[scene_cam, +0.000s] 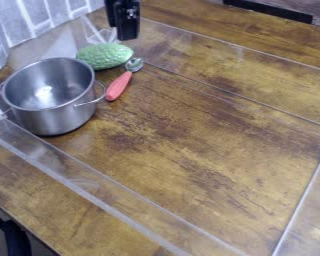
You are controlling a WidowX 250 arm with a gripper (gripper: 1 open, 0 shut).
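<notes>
A steel pot [56,110] with side handles sits at the left of the wooden table. Behind it and to its right lies a green textured object [104,56], and beside that a spoon with a red handle [119,86]. It is unclear whether my dark gripper [127,32], which hangs at the top edge of the view, above the green object, mostly out of frame, is open or shut.
The wooden table [210,140] is clear across the middle and right. Transparent strips or panels run along it. A light patterned backdrop [16,30] stands at the back left, and a dark edge [270,12] runs at the back right.
</notes>
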